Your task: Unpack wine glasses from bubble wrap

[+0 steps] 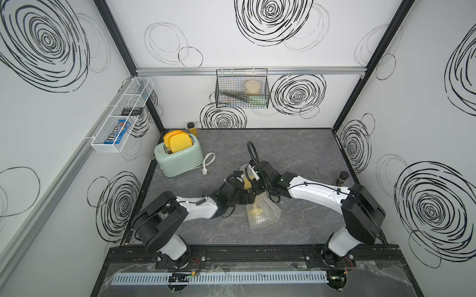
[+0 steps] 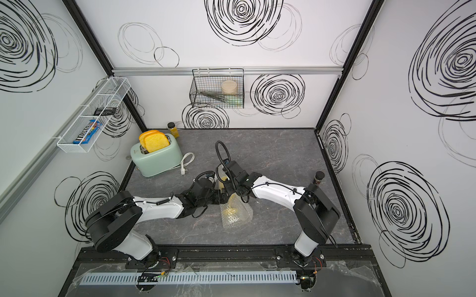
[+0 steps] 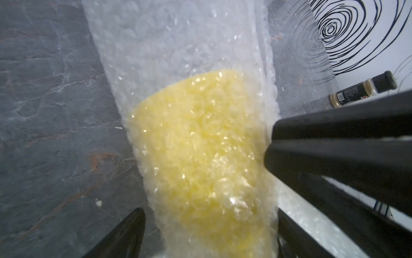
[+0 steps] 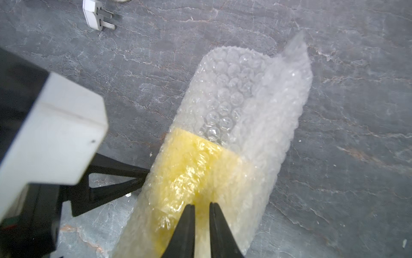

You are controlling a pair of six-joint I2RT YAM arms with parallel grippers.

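A clear bubble-wrap bundle [image 1: 265,214] lies on the table between my arms, with something yellow [image 4: 184,172] showing through it. No glass shape can be made out. My left gripper straddles the bundle, a finger [image 3: 125,236] on each side; whether they press on it is unclear. In the right wrist view, one left finger [image 4: 118,189] meets the wrap's left side. My right gripper is over the yellow part, its tips close together, and wrap shows in the narrow gap between them. In the top views both grippers partly cover the bundle.
At the back left stands a green toaster [image 1: 181,156] with yellow slices, its white plug [image 4: 94,13] lying nearby. A spice jar [image 1: 342,178] stands at the right edge, another [image 1: 192,129] at the back. The table's back right is clear.
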